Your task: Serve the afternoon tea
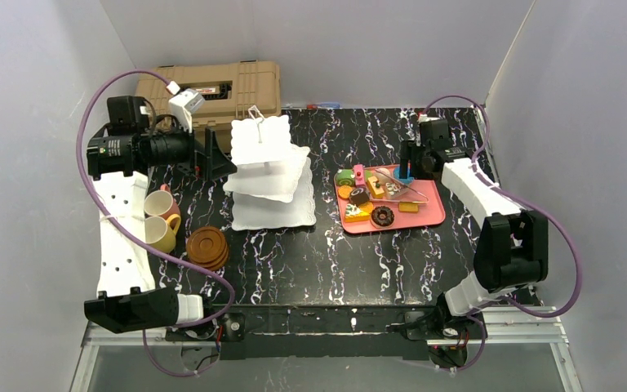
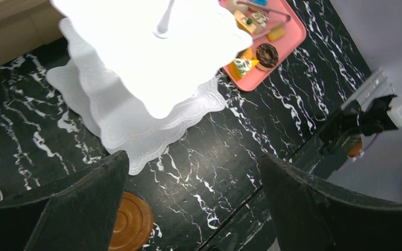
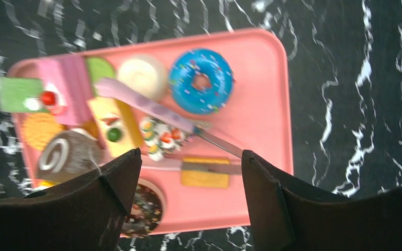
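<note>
A white three-tier stand (image 1: 269, 211) stands in the centre-left. My left gripper (image 1: 216, 159) is open just left of it, nothing between its fingers. My right gripper (image 1: 406, 159) hovers part open over the pink tray (image 1: 433, 214), fingers empty. The tray holds a blue donut (image 3: 201, 81), a chocolate donut (image 1: 382, 216), a yellow block (image 3: 204, 177), several other toy treats and a pair of tongs with lilac arms (image 3: 146, 104).
Two mugs (image 1: 160, 234) and stacked wooden coasters (image 1: 207, 245) sit front left. A brown case (image 1: 163, 82) lies at the back. The counter between stand and tray is clear.
</note>
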